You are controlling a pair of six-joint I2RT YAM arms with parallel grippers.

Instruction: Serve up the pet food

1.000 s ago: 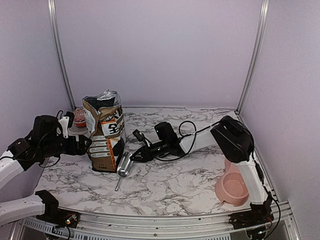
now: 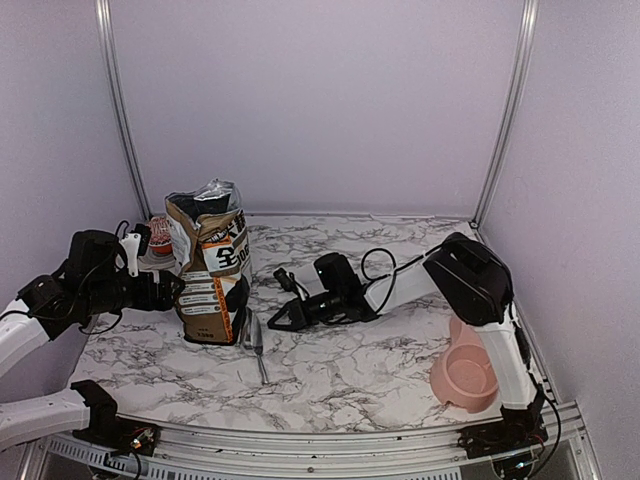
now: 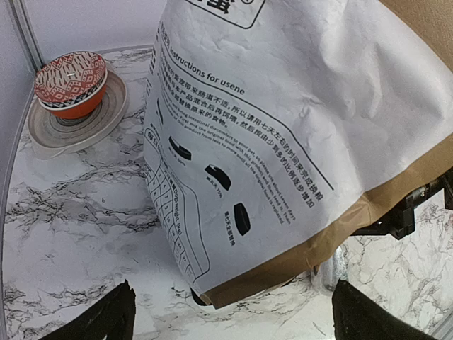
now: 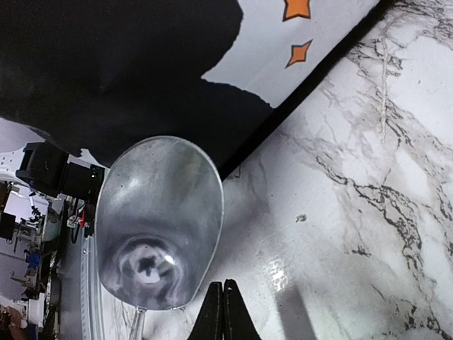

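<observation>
The pet food bag (image 2: 215, 285) stands upright with its top open, left of the middle. Against or close beside its lower right side is the metal scoop (image 2: 254, 340), handle toward the front edge. In the right wrist view the scoop's bowl (image 4: 159, 219) lies left of the fingertips, outside them. My right gripper is shut with nothing between its fingers. My left gripper (image 2: 168, 290) stands at the bag's left side; the left wrist view shows its fingers (image 3: 106, 319) wide apart, with the bag beyond. A pink pet bowl (image 2: 466, 378) sits at the front right.
Behind the bag, at the left, a patterned bowl (image 3: 73, 83) rests on a pale round dish (image 3: 117, 117). Marble tabletop (image 2: 330, 380) lies clear between scoop and pink bowl. The right forearm (image 2: 410, 290) spans above the right side.
The right gripper has moved slightly toward the front. Its fingers missed the metal scoop and came together empty beside it. The scoop has turned, its handle swinging rightward, and its bowl now stands steeper. The left arm has stayed put.
</observation>
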